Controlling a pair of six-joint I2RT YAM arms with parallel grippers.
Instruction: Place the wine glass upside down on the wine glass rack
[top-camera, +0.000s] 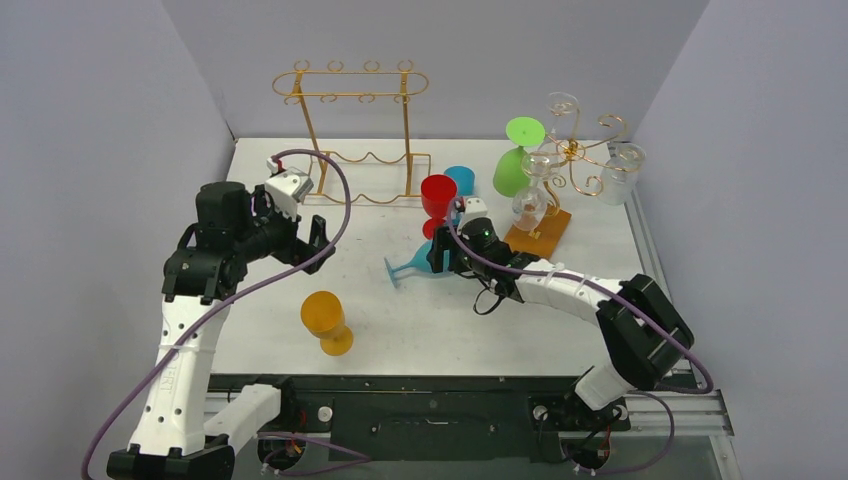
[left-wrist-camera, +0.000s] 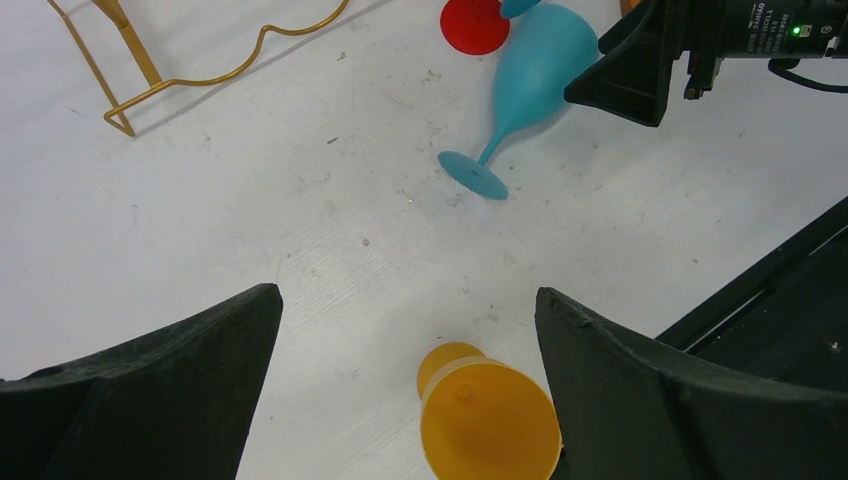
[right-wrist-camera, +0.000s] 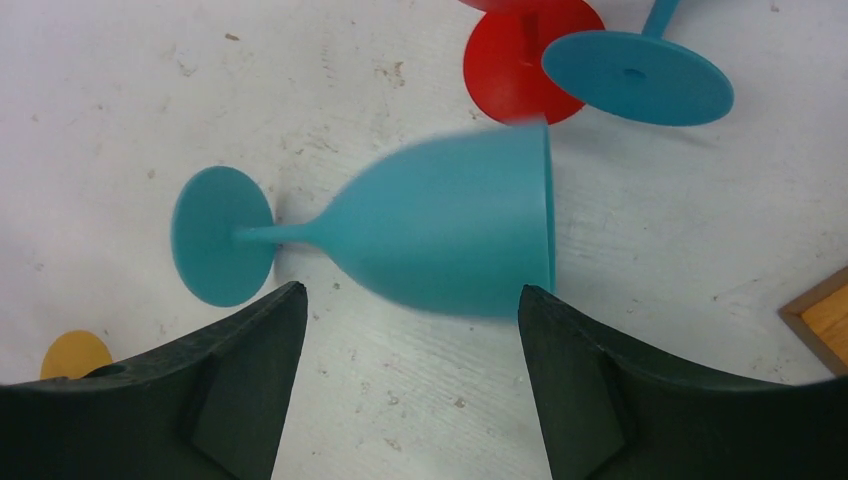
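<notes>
A blue wine glass (right-wrist-camera: 440, 220) lies on its side on the table, its foot toward the left and its rim toward the right. Over its bowl hangs my right gripper, open, the right fingertip close to the rim; whether they touch I cannot tell. In the top view that gripper hides part of the bowl. My left gripper is open and empty, above the table left of the lying glass. A tall gold rack (top-camera: 406, 130) with hooks along its top stands at the back, no glasses hanging from it.
Upright stand a red glass (top-camera: 437, 190) and an orange glass (top-camera: 322, 316). Another blue glass (top-camera: 460, 177) leans behind the red one. A gold carousel rack (top-camera: 570, 150) at back right holds green and clear glasses. The front right table is clear.
</notes>
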